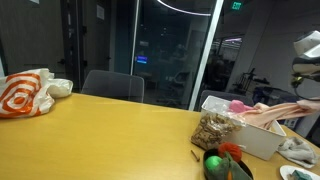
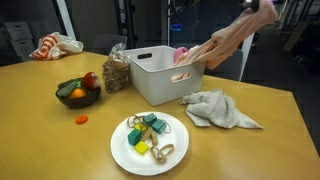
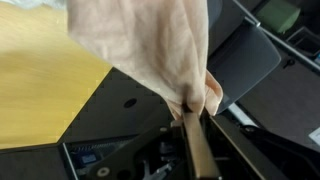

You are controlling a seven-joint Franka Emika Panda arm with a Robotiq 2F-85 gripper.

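A pale pink cloth slopes over the white box, its upper end raised to the right and its lower end at the box's right side. My gripper is shut on the cloth, which bunches between the fingers in the wrist view. In the first exterior view the cloth stretches left from the arm across the box; the fingertips are hard to make out there. Whether the cloth's lower end touches anything inside the box, I cannot tell. Something bright pink shows in the box.
A grey cloth lies right of the box. In front stands a white plate with small coloured items. Left of the box are a clear bag of brown pieces and a dark bowl of produce. The table's left side is mostly clear.
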